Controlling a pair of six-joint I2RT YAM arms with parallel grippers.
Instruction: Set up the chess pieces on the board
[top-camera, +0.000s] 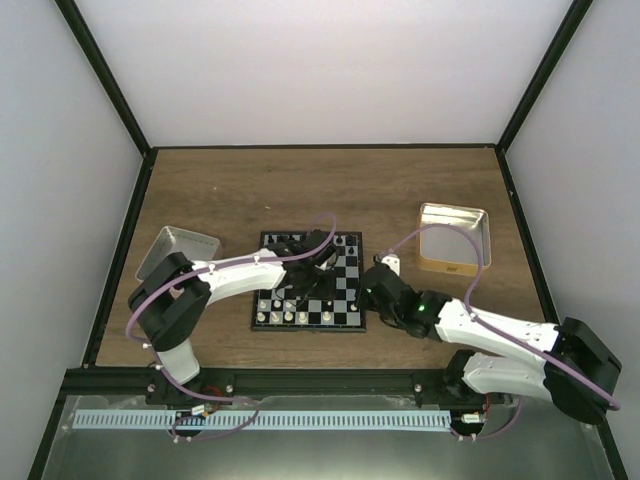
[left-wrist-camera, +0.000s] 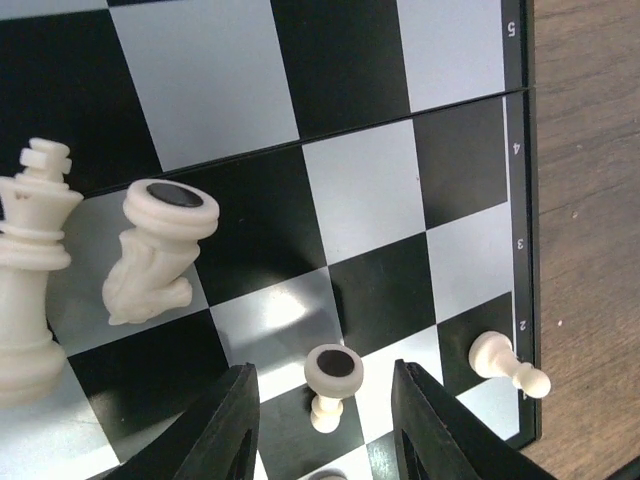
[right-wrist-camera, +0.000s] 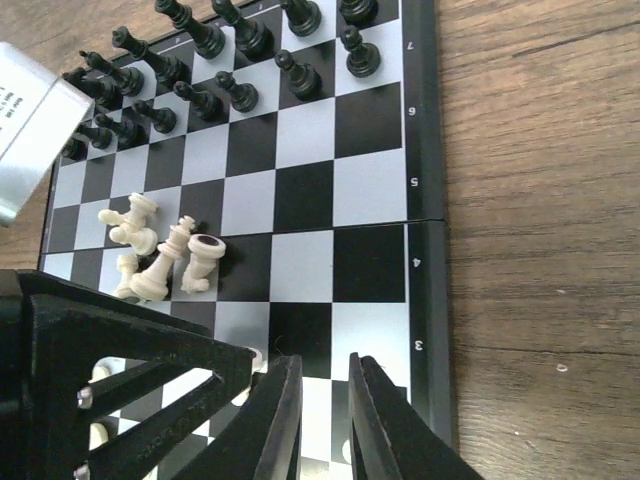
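The chessboard (top-camera: 344, 270) has black pieces standing in rows on its far side, seen in the right wrist view (right-wrist-camera: 300, 78). Several white pieces lie loose mid-board, including a king (left-wrist-camera: 25, 280) and a knight (left-wrist-camera: 150, 255). A small white piece (left-wrist-camera: 330, 380) stands below my left gripper, which is open. Another white piece (left-wrist-camera: 495, 355) is near the board's edge. My right gripper hangs by the board's right edge with fingers part apart; I see nothing held.
The left gripper's body (right-wrist-camera: 120, 360) intrudes at lower left of the right wrist view. A grey tray (top-camera: 178, 250) is at left, a gold-rimmed tray (top-camera: 450, 265) at right. Bare wood surrounds the board.
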